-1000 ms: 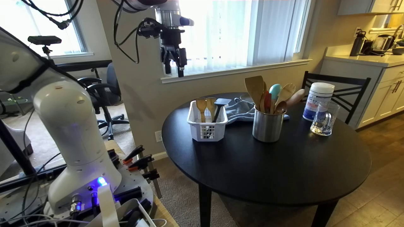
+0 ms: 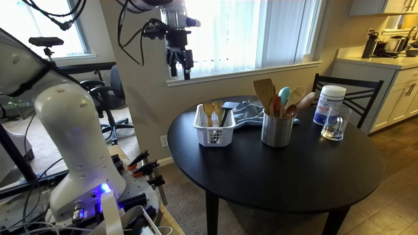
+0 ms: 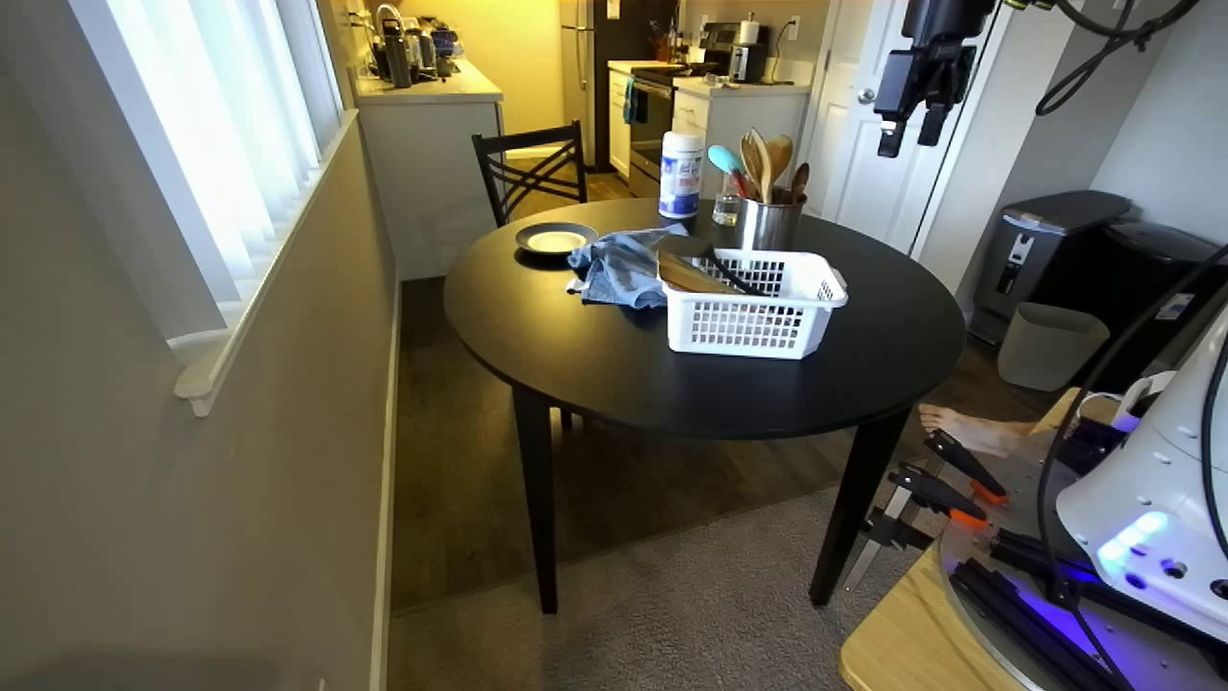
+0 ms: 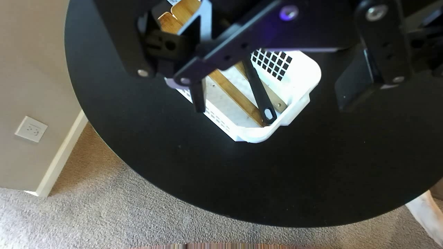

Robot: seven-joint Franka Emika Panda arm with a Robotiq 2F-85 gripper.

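Observation:
My gripper (image 2: 180,77) hangs high above the near left of the table, its two fingers apart with empty air between them. In the second exterior view the gripper (image 3: 909,148) is likewise well clear of everything. A white plastic basket (image 2: 215,135) stands on the round black table (image 2: 250,168), holding two wooden spatulas (image 2: 208,109) and a black-handled utensil (image 4: 258,92). Beside it, a steel canister (image 2: 276,131) is filled with several wooden and coloured utensils. In the wrist view, my fingers (image 4: 199,96) spread wide, partly covering the basket far below.
A blue cloth (image 3: 627,265) and a plate (image 3: 554,237) lie behind the basket. A wipes tub (image 2: 329,102) and a glass mug (image 2: 336,122) stand to the right. The table's front is bare, and a black chair (image 2: 350,94) is behind it.

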